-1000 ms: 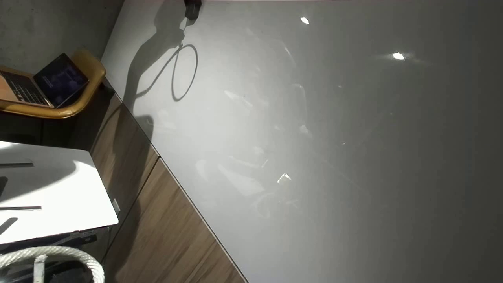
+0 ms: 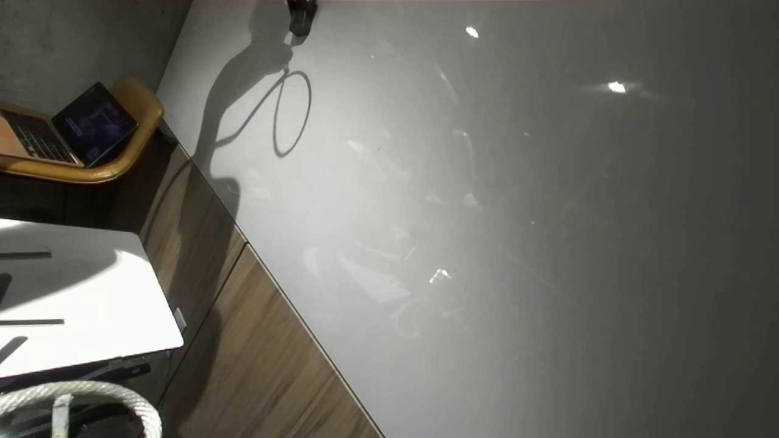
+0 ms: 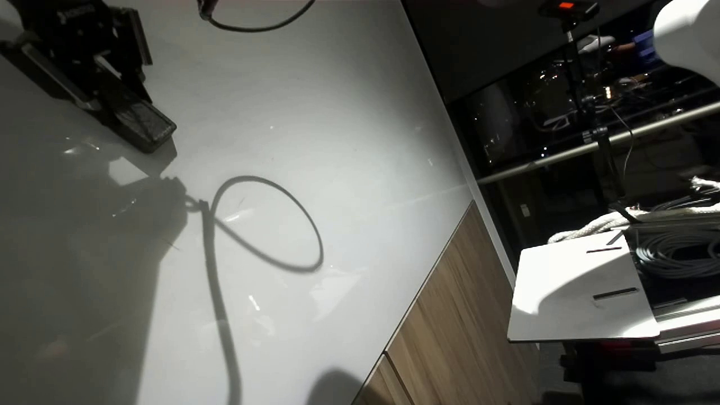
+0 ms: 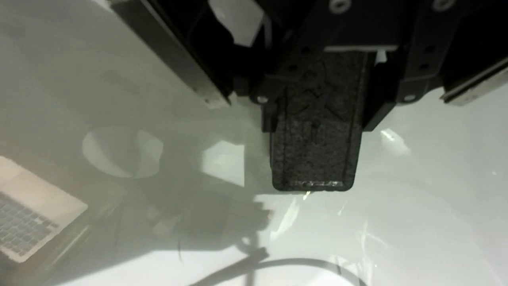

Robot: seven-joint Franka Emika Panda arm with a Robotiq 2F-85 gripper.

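A black, flat, oblong block [image 4: 314, 152] with rounded corners is clamped between the fingers of my gripper in the wrist view. Its free end sticks out past the fingertips. At the upper left of exterior view 2, the same block [image 3: 143, 125] juts from the gripper over a glossy whitish surface [image 3: 378, 155]. Whether it touches that surface, I cannot tell. Only a dark end of what I hold [image 2: 301, 18] reaches into exterior view 1, at the top edge; the rest of the arm is out of frame there.
The broad pale surface [image 2: 511, 219] is bare apart from glare, faint marks and the shadows of the arm and a looped cable. Wood-grain panels [image 2: 270, 350] border it. Off to the side are a laptop [image 2: 33, 139] on a yellow chair [image 2: 150, 109] and a white board [image 2: 80, 292].
In exterior view 1 the dark end at the top has shifted slightly right and down. The shadows of arm and cable loop have moved a little to the right with it.
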